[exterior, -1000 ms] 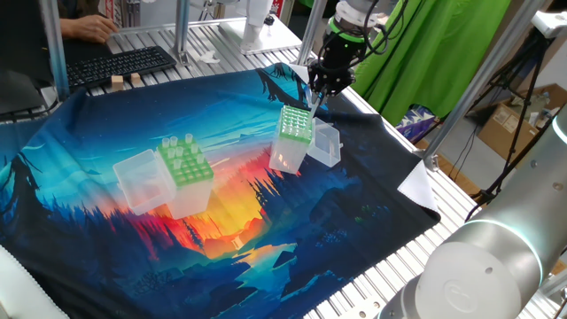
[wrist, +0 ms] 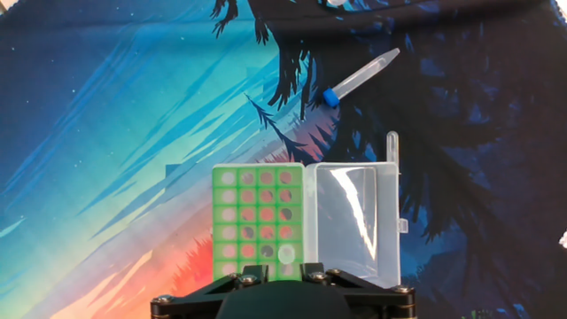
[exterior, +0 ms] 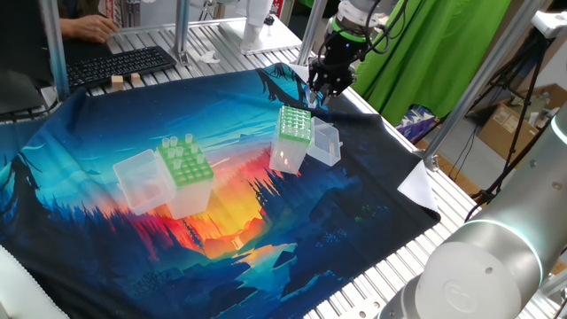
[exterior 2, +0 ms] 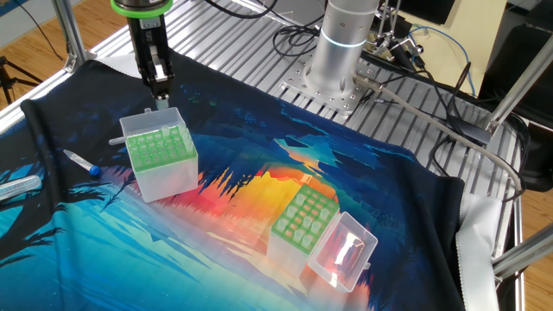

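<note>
A green-topped tube rack (exterior: 294, 125) with its clear lid (exterior: 325, 143) open stands near my gripper (exterior: 321, 94). In exterior view 2 my gripper (exterior 2: 162, 97) hangs just behind this rack (exterior 2: 164, 164), with something pale at its tips. The wrist view shows the fingertips apart over the near end of the rack (wrist: 239, 216). A pale round spot (wrist: 286, 254) shows just ahead of the gap; whether it is gripped or sits in a hole I cannot tell. Several clear tubes stand in the other green rack (exterior: 187, 166).
A blue-capped tube (wrist: 363, 78) lies on the printed cloth (wrist: 106, 159). Another clear tube (wrist: 392, 152) lies along the open lid (wrist: 354, 221). The second rack has its own open lid (exterior 2: 344, 251). Cloth between the two racks is clear.
The pale piece under my gripper showed as a longer, slanted strip reaching to the rack's corner; now it looks shorter and higher. The arm and both racks look nearly unmoved.
</note>
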